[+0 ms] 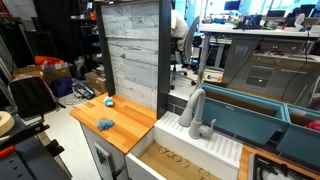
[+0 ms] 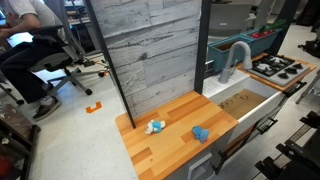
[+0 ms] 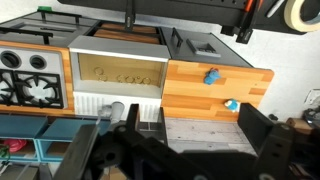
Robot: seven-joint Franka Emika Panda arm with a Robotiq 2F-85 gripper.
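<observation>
Two small blue things lie apart on the wooden counter [image 1: 128,117]. One, a blue crumpled-looking piece [image 2: 200,133], is nearer the counter's front; the other, a blue and white piece [image 2: 155,127], sits farther back near the panel. From above, the wrist view shows the blue piece [image 3: 211,77] and the blue-white piece [image 3: 231,104] too. My gripper is high over the scene, its dark fingers spread wide at the bottom of the wrist view. Nothing shows between them, and neither blue thing is near them. What exactly the blue things are is too small to tell.
A white sink with a beige basin [image 3: 120,72] and a grey faucet [image 2: 236,55] adjoins the counter. Beyond it is a stove top [image 2: 277,68]. Blue bins [image 1: 240,115] stand behind the sink, and a whitewashed wood panel [image 2: 165,60] rises behind the counter.
</observation>
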